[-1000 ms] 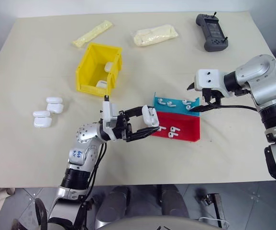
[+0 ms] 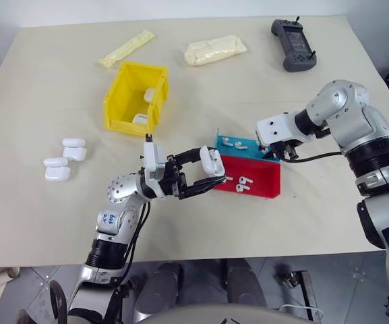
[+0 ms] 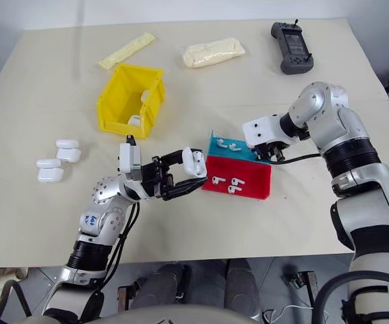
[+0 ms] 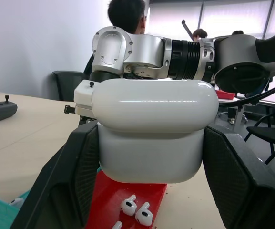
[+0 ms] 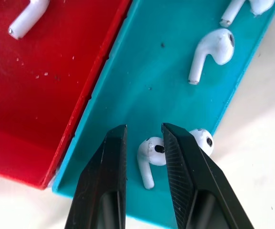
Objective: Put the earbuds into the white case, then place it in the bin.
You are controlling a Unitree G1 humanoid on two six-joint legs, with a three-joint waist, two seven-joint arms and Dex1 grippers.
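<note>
My left gripper (image 2: 214, 164) is shut on a white case (image 4: 151, 143), held above the trays; whether its lid is open cannot be told. My right gripper points down over the teal tray (image 5: 123, 95). Its fingers are drawn close together, a narrow gap between them and nothing held. Below the tips lies a white earbud (image 5: 150, 155) on the tray floor, seen through the gap, partly behind one finger (image 5: 185, 167). Another earbud (image 5: 205, 140) shows beyond that finger, and another (image 5: 216, 47) lies farther along the tray. More earbuds (image 2: 244, 183) rest in the red tray (image 2: 265, 177).
The yellow bin (image 2: 116, 101), holding white cases, stands farther back. Two white cases (image 2: 75, 152) lie on the left of the table. Two cream packets (image 2: 214, 50) and a grey controller (image 2: 294, 46) sit along the back. Bare table surrounds the trays.
The right arm has moved left and lower over the teal tray, and its fingers have narrowed from wide apart one second ago. The left gripper and its case have stayed put.
</note>
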